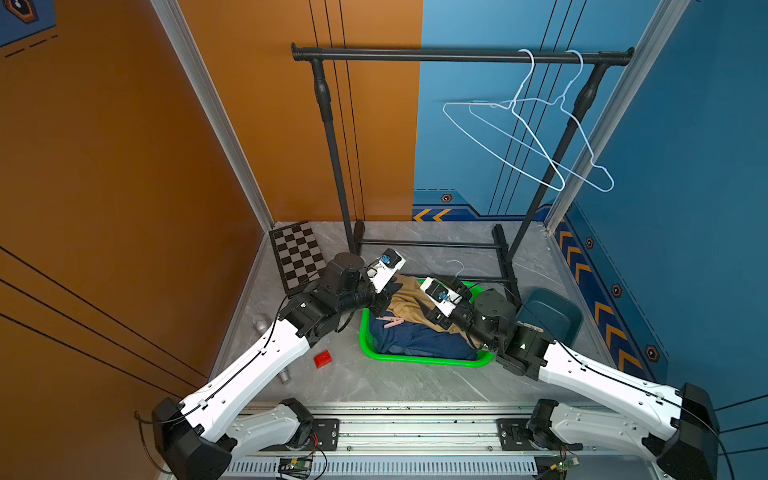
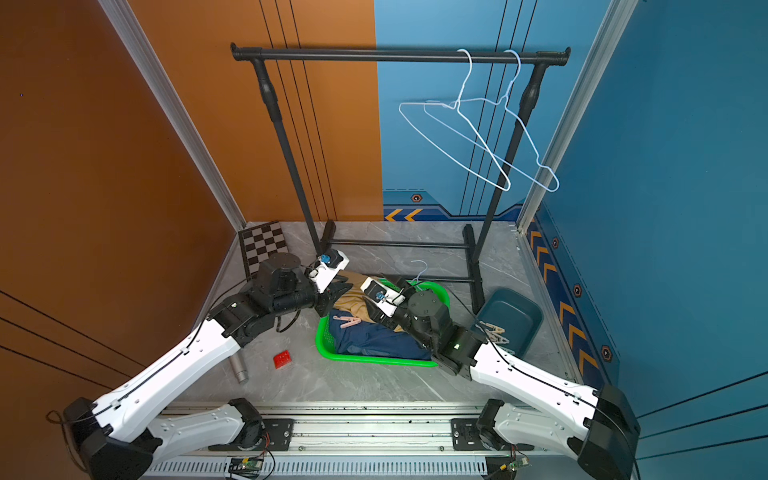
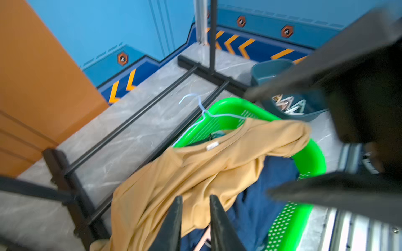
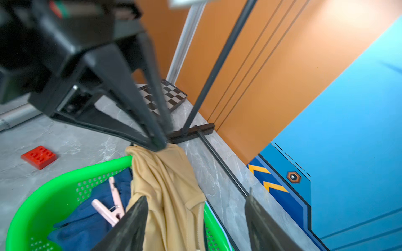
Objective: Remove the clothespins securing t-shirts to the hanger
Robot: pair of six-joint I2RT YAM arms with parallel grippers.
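In the green basket (image 2: pixel 376 359) a tan shirt (image 3: pixel 167 184) lies on a hanger (image 3: pixel 203 113), over dark navy cloth (image 4: pixel 92 221). A pink clothespin (image 4: pixel 115 196) lies on the navy cloth. My left gripper is above the basket's left side, fingers close together with a narrow gap; whether anything is between them is unclear. My right gripper stands open over the basket, nothing visible between its fingers, facing the left one. More clothespins (image 2: pixel 492 330) lie in the blue-grey bin (image 2: pixel 524 312) at right.
A black rack (image 1: pixel 400 53) with two empty white hangers (image 1: pixel 544 152) stands behind. A checkered board (image 1: pixel 297 252) is at back left, a red brick (image 1: pixel 322 359) left of the basket.
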